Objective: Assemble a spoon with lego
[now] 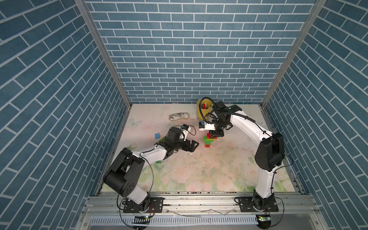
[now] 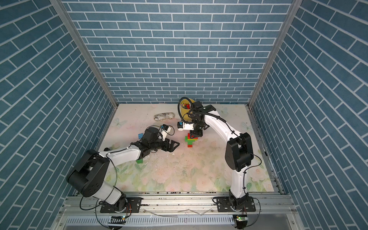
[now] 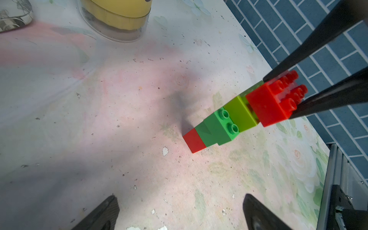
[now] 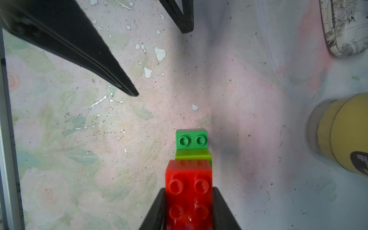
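Observation:
My right gripper is shut on a red brick [image 4: 188, 168] at the top of a joined row of bricks. Below this brick, in the left wrist view, come a lime-green brick [image 3: 242, 113], two green bricks [image 3: 221, 126] and a red end brick [image 3: 194, 140]. Whether that end touches the table cannot be told. To the left of the row, my left gripper [image 1: 194, 146] is open and empty, its two dark fingertips [image 3: 107, 210] spread wide apart in its own wrist view.
Behind the bricks stands a yellow container [image 1: 200, 112] with red pieces inside. A pale patterned pouch [image 1: 179, 116] lies at the back. A blue brick [image 1: 157, 135] and a green brick [image 2: 139, 161] lie near the left arm. The front middle of the table is clear.

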